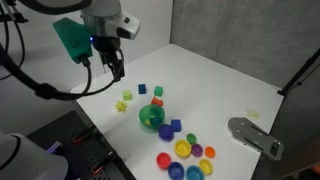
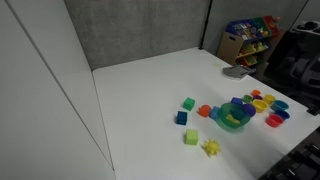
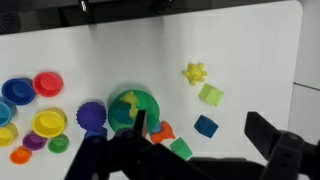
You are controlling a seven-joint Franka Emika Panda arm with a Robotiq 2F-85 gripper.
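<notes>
My open gripper is high above the white table, with nothing between its dark fingers. A green bowl (image 1: 151,122) stands on the table with a yellowish toy (image 3: 130,101) inside; the left finger hides part of it in the wrist view. Loose on the table beside the bowl lie a yellow toy (image 3: 194,73), a light green cube (image 3: 211,95), a dark blue cube (image 3: 205,126), a green cube (image 3: 181,148) and an orange-red toy (image 3: 163,133).
Several coloured cups, among them a red one (image 1: 163,160) and a yellow one (image 1: 183,149), cluster beside the bowl. A grey metal tray (image 1: 255,136) lies at the table's far side. A shelf of coloured bins (image 2: 248,40) stands beyond. Much of the table's middle is bare.
</notes>
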